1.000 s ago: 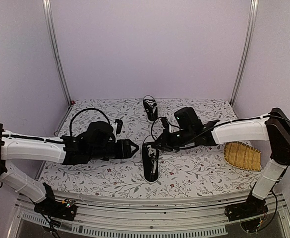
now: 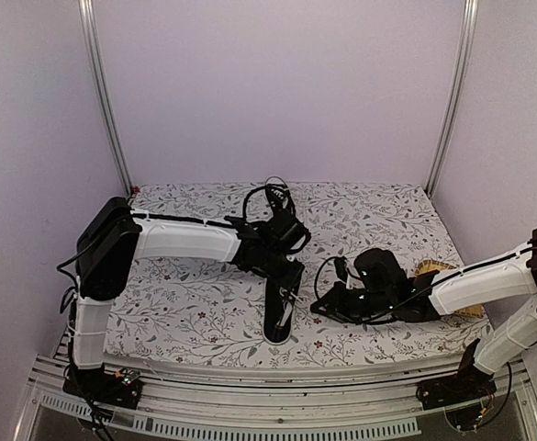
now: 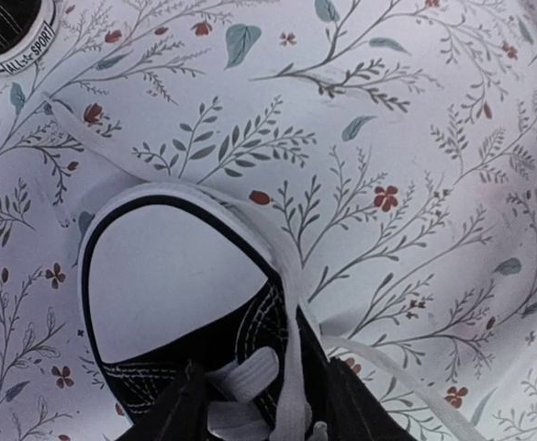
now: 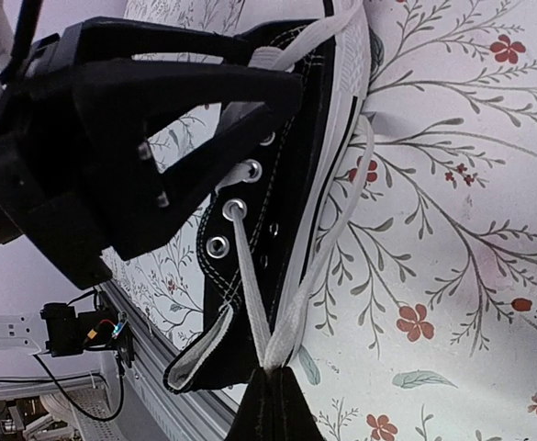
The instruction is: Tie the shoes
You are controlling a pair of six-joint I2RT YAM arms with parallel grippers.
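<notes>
A black and white shoe [image 2: 275, 312] lies on the floral cloth, its white toe cap [image 3: 172, 276] showing in the left wrist view. My right gripper is shut on a white lace [image 4: 250, 276] that runs taut from an eyelet. Over the shoe's laced front hangs my left gripper, its fingers part open. A strand of lace [image 3: 291, 340] passes between its fingers, with no grip on it visible. At the back stands a second shoe [image 2: 277, 195], partly hidden by the left arm in the top view.
A woven tan mat [image 2: 470, 310] lies at the right, partly behind the right arm. Bare floral cloth [image 2: 185, 317] stretches left of the near shoe. The table's metal front edge [image 2: 250, 377] is close to the shoe's near end.
My left gripper has swung right, from beside the shoe to over its front. The right gripper moved from the shoe toward the lower right, and a lace stretches out to it.
</notes>
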